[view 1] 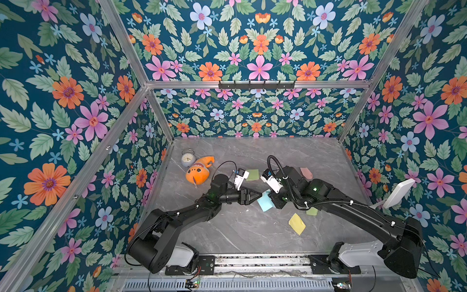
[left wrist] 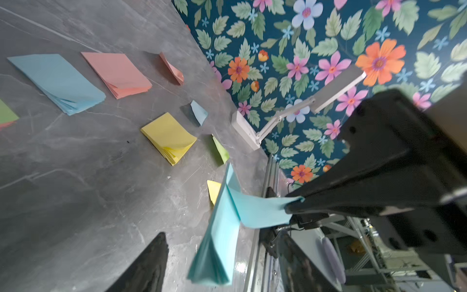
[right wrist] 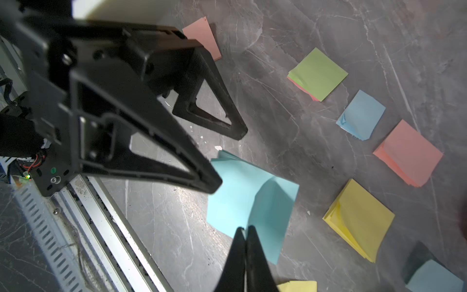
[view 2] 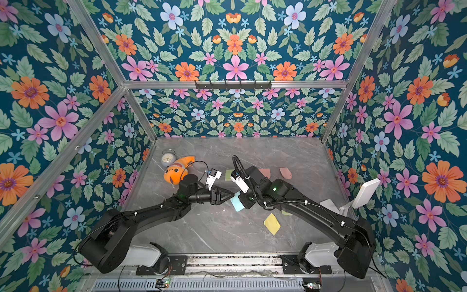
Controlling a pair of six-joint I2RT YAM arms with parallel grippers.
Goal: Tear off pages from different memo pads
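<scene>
A cyan sheet hangs folded from the tips of my right gripper, which is shut on it; it also shows in the right wrist view, with the cyan paper (right wrist: 233, 194) around and below the fingertips. My left gripper is open, its blurred fingers either side of the hanging sheet's lower end. On the grey table lie memo pads: yellow (right wrist: 360, 219), pink (right wrist: 407, 150), blue (right wrist: 360, 115) and green (right wrist: 318, 73). Smaller loose curled sheets, pink (left wrist: 170, 68), blue (left wrist: 198, 112) and green (left wrist: 219, 148), lie farther right.
An orange plush toy (view 1: 197, 172) and a small clock (view 1: 187, 158) stand at the back left. A white lamp (view 1: 399, 194) is at the right. The front left of the table is bare.
</scene>
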